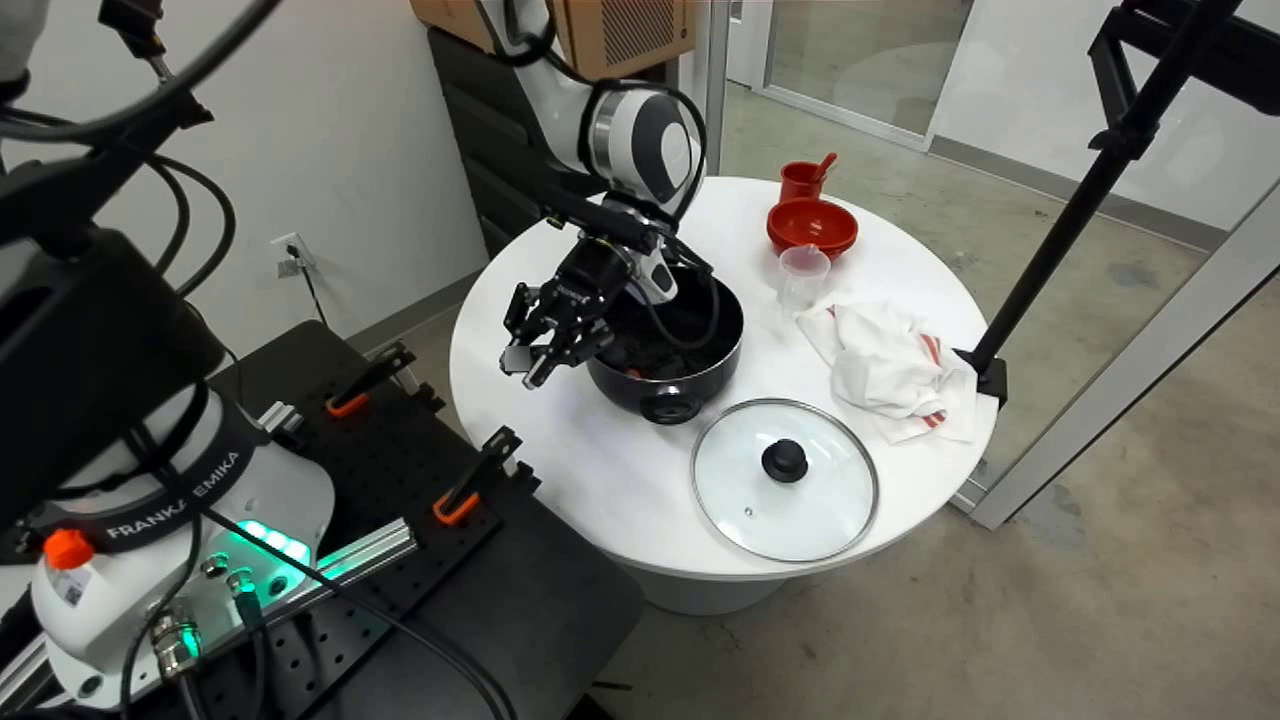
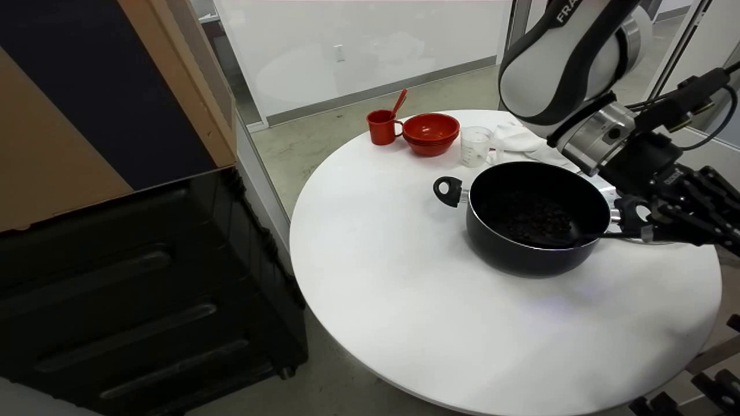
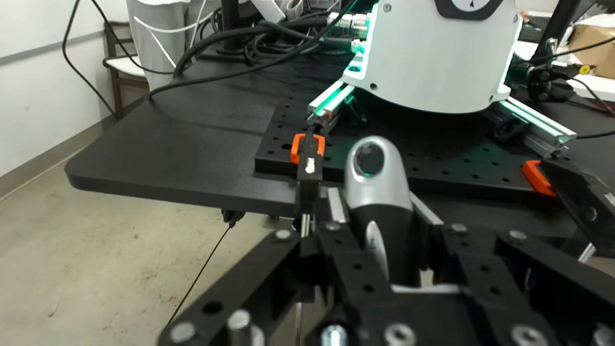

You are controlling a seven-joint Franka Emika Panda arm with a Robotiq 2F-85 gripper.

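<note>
In the wrist view my gripper is shut on a utensil handle [image 3: 377, 173], grey at the end with a hole through it and black lower down. From the left exterior side, the gripper [image 1: 528, 358] stands beyond the left rim of a black pot [image 1: 668, 390]. A thin dark shaft [image 2: 610, 236] runs from the gripper over the rim into the pot [image 2: 534, 260] in exterior view 2. Dark, small pieces [image 2: 537, 221] lie at the pot's bottom. The utensil's far end is too dark to make out.
A glass lid [image 1: 786, 504] with a black knob lies beside the pot. Red bowls [image 1: 812, 226], a red cup [image 1: 800, 182], a clear measuring cup [image 1: 803, 278] and a white towel [image 1: 894, 366] stand further back. The table's [image 2: 402, 291] near left is clear.
</note>
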